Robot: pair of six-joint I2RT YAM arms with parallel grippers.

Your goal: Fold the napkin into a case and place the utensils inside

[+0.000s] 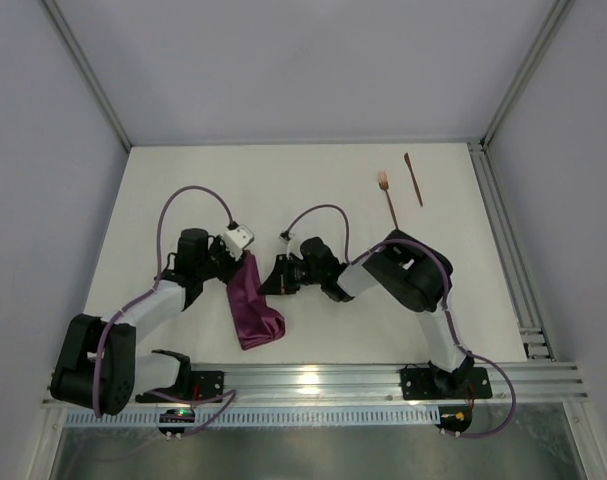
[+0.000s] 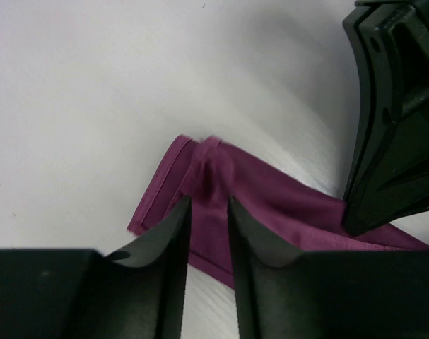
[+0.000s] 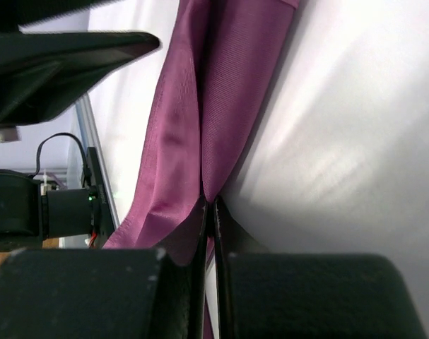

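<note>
A maroon napkin (image 1: pixel 253 316) lies in a long folded strip on the white table. My right gripper (image 1: pixel 268 284) is shut on its right edge; in the right wrist view the fingertips (image 3: pixel 202 212) pinch the fold. My left gripper (image 1: pixel 233 262) is over the napkin's upper end, its fingertips (image 2: pixel 176 234) parted, with the cloth just beyond them in the left wrist view and nothing clearly held.
A wooden fork (image 1: pixel 383 183) and a thin wooden utensil (image 1: pixel 413 178) lie at the back right of the table. The back middle is clear; the metal rail (image 1: pixel 303 378) runs along the front edge.
</note>
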